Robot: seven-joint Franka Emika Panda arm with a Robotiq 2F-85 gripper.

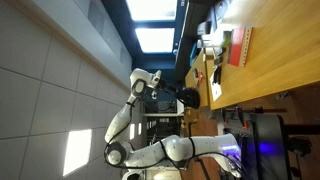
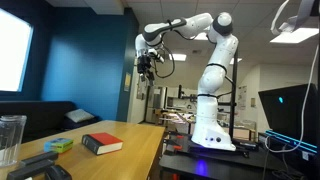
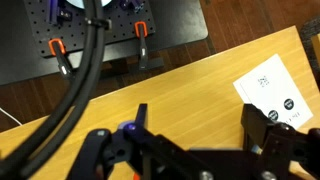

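Note:
High above the wooden table (image 2: 130,139), my gripper (image 2: 147,72) hangs from the raised arm. In the wrist view the gripper is open, its two dark fingers wide apart with only bare wood seen between them. A book with a red cover (image 2: 101,143) lies flat on the table in exterior view 2, well below the gripper. Exterior view 1 is turned on its side and shows the red book (image 1: 238,47) too. A white sheet with black round marks (image 3: 275,92) rests near the table's edge in the wrist view.
A clear container (image 2: 11,137) stands at the table's left, near dark items (image 2: 36,162) and a small green thing (image 2: 62,145). Beyond the table edge lies the dark robot base (image 3: 180,25) with cables. Much of the tabletop is bare.

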